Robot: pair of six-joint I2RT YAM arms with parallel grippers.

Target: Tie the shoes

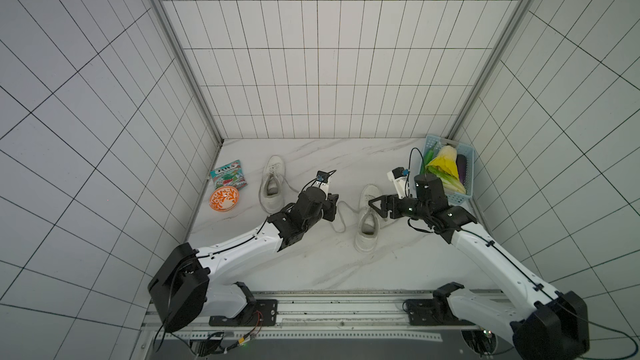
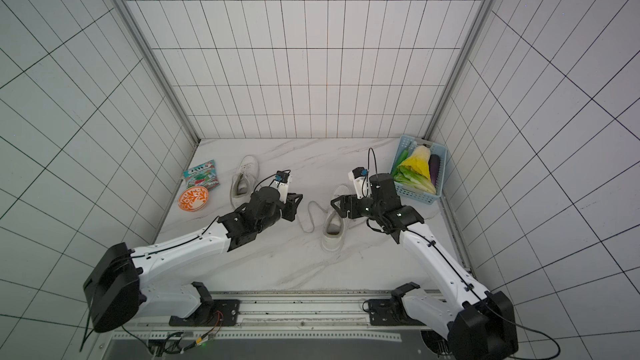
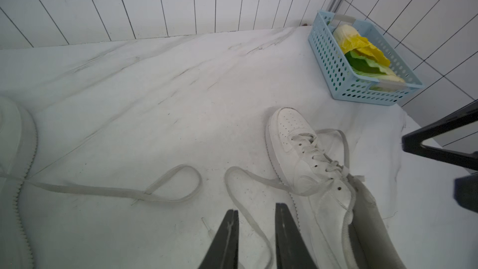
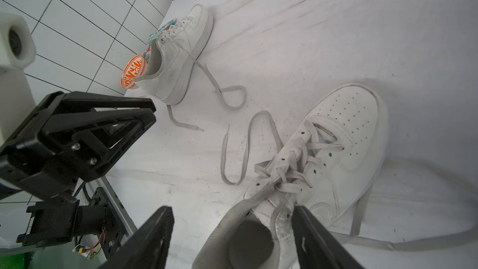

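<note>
One white sneaker (image 1: 366,238) lies mid-table, toe away from me, its laces crossed at the throat. Its left lace (image 4: 247,149) curls loosely on the table; the other lace (image 4: 418,245) runs off to the right. A second white sneaker (image 4: 181,59) stands further left, with a loose lace (image 3: 109,190) trailing from it. Above the table, left of the near shoe, my left gripper is partly open with nothing between its fingers. My right gripper is held open over the near shoe's throat and opening; no lace is visibly gripped.
A blue basket of vegetables (image 3: 332,72) stands at the back right. On the left are an orange-patterned bowl (image 1: 224,198) and a snack packet (image 1: 228,174). Bare table (image 1: 320,156) lies behind the arms and in front of the shoes.
</note>
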